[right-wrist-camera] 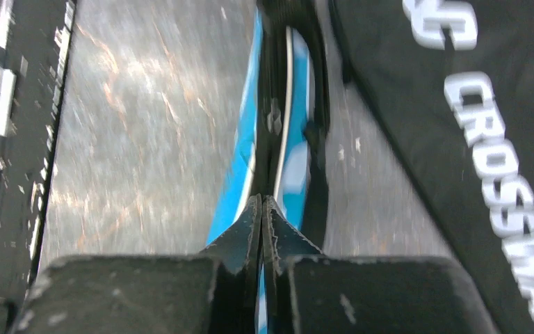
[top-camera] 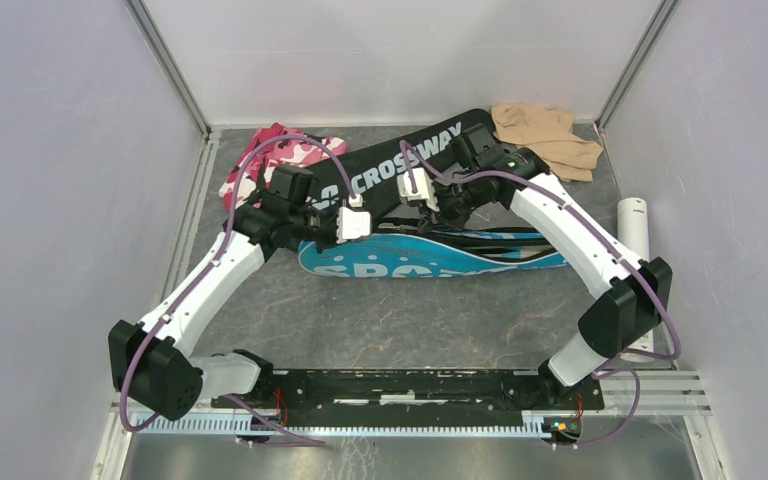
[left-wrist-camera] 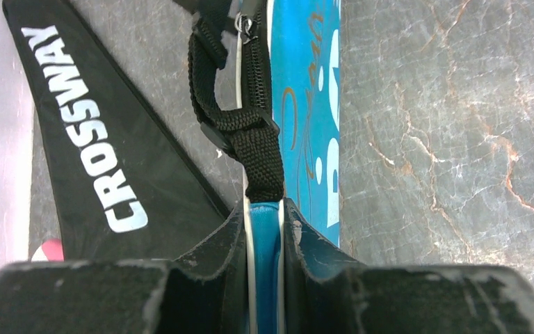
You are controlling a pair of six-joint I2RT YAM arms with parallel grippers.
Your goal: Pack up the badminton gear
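The blue SPORT bag (top-camera: 405, 262) lies lengthwise across the middle, its black zip opening gaping toward the right. My left gripper is shut on the bag at its end, with a black strap (left-wrist-camera: 229, 118) and zip beyond. My right gripper (top-camera: 430, 215) is over the bag's middle, its fingers (right-wrist-camera: 236, 264) closed together above the zip line; whatever is between them is too small and blurred to tell. The black CROSSWAY cover (left-wrist-camera: 97, 153) lies behind the bag.
A pink camouflage cloth (top-camera: 285, 150) lies back left, a tan cloth (top-camera: 550, 140) back right. A white tube (top-camera: 632, 225) stands along the right wall. The floor in front of the bag is clear.
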